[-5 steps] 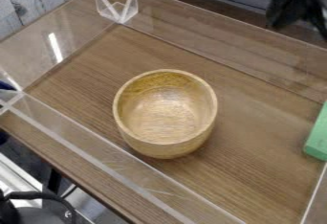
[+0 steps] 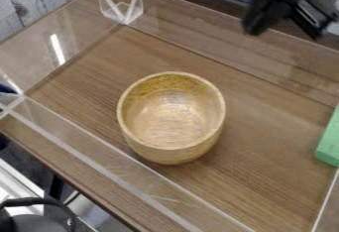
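A dark, blurred gripper point(image 2: 263, 18) hangs at the top right of the camera view, above the back of the wooden surface; its fingers are too indistinct to show whether they are apart. A round wooden bowl point(image 2: 169, 115) stands empty near the middle. A green object point(image 2: 326, 137) is at the right edge, partly out of view.
Clear plastic walls run along the left and back, with a small clear angled piece point(image 2: 122, 6) at the back left. Black hardware point(image 2: 30, 216) sits at the bottom left. The wooden surface point(image 2: 99, 72) around the bowl is bare.
The dark gripper at the top right has moved a little to the left and slightly down. The bowl and green object have not moved.
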